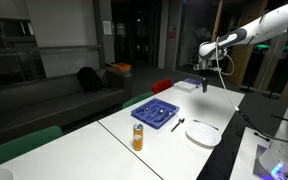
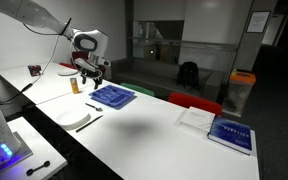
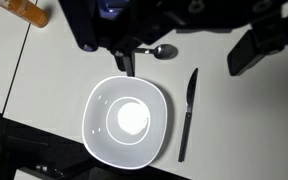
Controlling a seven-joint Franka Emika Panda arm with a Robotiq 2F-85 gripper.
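My gripper stands open in the wrist view, pointing down over the table, and nothing sits between its fingers. Below it, a white bowl (image 3: 96, 118) takes up the lower middle. To the right of the bowl lies a dark knife (image 3: 188, 115); a spoon (image 3: 164, 51) rests above the bowl, partly covered by the left finger (image 3: 124, 62). At the top left corner shows an orange bottle (image 3: 29, 12). Exterior view 2 has the gripper (image 2: 92, 80) held above the table near the blue tray (image 2: 112, 96).
Several small items lie in the blue tray (image 1: 155, 112). A white book (image 2: 196, 120) and a dark blue book (image 2: 231, 134) occupy the table's other end. Chairs and a sofa line the far side. Much of the white tabletop (image 2: 149, 135) is bare.
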